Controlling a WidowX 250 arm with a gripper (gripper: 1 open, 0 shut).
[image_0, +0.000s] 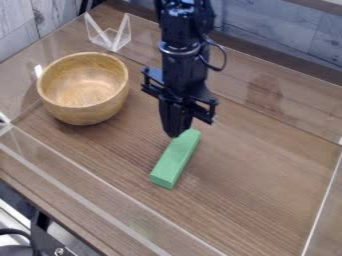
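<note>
My gripper (175, 124) hangs from the black arm in the middle of the view, just above and behind the upper end of a green block (177, 158). Its fingers look shut, with nothing visible between them. The long block lies flat on the wooden table (254, 190), angled toward the lower left.
A round wooden bowl (84, 85) sits to the left of the arm. A clear, V-shaped plastic object (111, 32) is at the back left. The table's right half and front are clear, and a pale wall borders the back.
</note>
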